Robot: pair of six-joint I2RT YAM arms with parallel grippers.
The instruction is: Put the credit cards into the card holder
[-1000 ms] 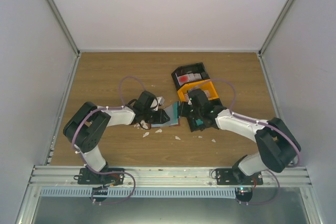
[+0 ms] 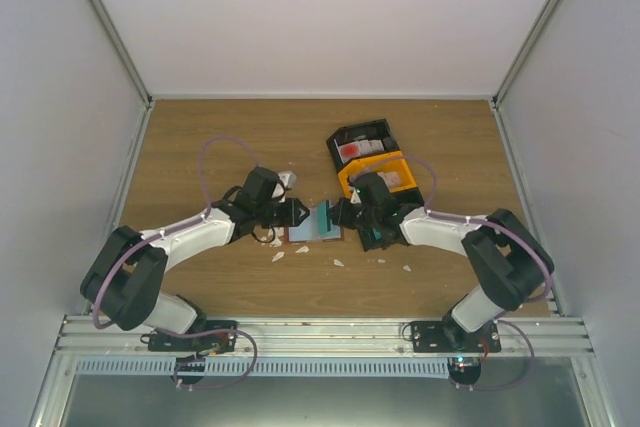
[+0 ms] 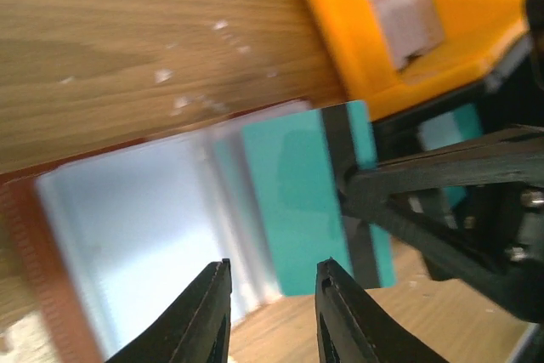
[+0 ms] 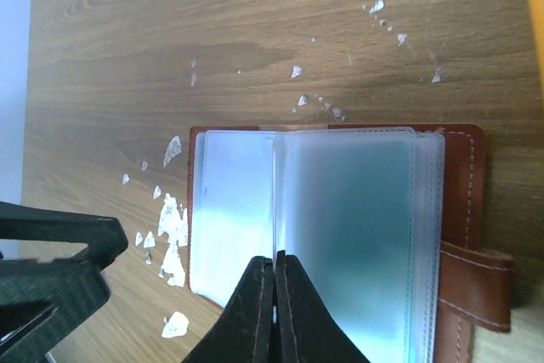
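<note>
The card holder (image 3: pixel 144 218), brown with clear sleeves (image 4: pixel 229 193), lies open at the table's middle. A teal card with a black stripe stands over it, seen edge-on in the right wrist view, with my right gripper shut on it. My left gripper is at the holder's left side; its fingertips show apart in its wrist view, and I cannot tell whether anything is between them.
An orange tray (image 3: pixel 348 31) with cards sits right of the holder, a black tray (image 2: pixel 345 137) behind it, and another dark tray with teal cards partly under my right arm. White scraps (image 4: pixel 174 235) lie around the holder.
My left gripper has moved left and toward the back. My right gripper has moved left over the holder with the teal card.
</note>
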